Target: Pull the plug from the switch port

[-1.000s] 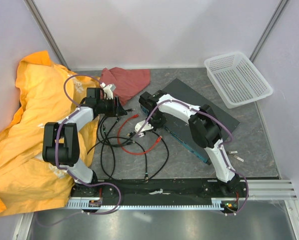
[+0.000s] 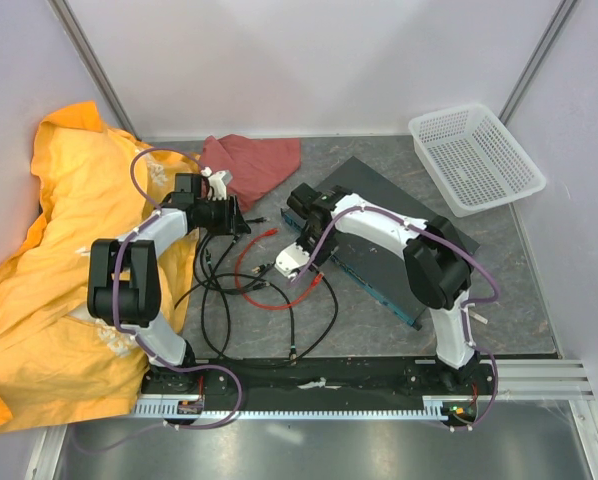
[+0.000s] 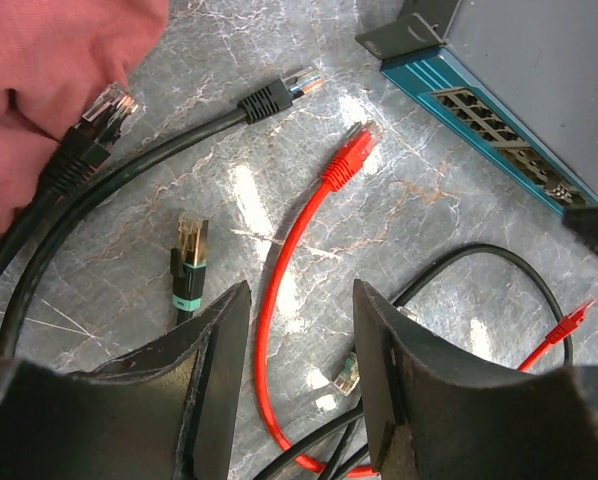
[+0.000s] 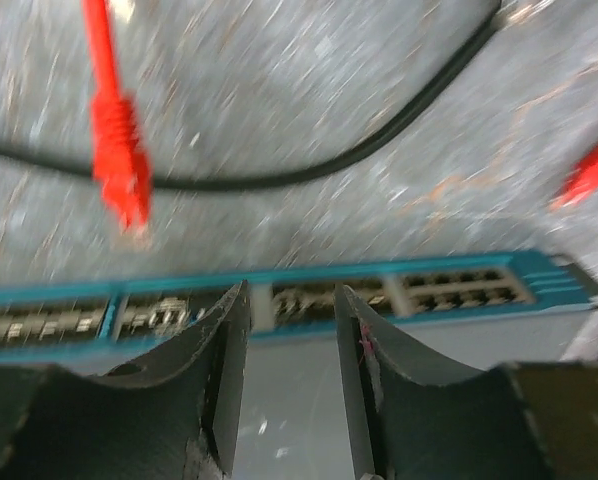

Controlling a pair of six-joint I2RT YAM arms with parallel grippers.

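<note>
The switch is a dark grey box with a teal front edge [image 3: 479, 112], lying at an angle on the right in the top view. Two rows of ports show along that edge [image 4: 329, 300], with no plug clearly visible in them. A red cable lies on the table in front; one red plug [image 3: 349, 158] is loose near the switch's far end, the other [image 4: 122, 165] rests just short of the port edge. My right gripper stands open above the ports, nothing between its fingers. My left gripper is open over the table, empty, with the red cable below.
Several black cables [image 2: 224, 295] with loose plugs coil between the arms. A red cloth [image 2: 251, 170] lies at the back, an orange cloth [image 2: 74, 220] covers the left side, and a white basket [image 2: 476, 160] stands at the back right.
My right arm has swung to the right, its elbow moving out, and its gripper has shifted along the switch's front edge. The left arm has hardly moved. The cables look unchanged.
</note>
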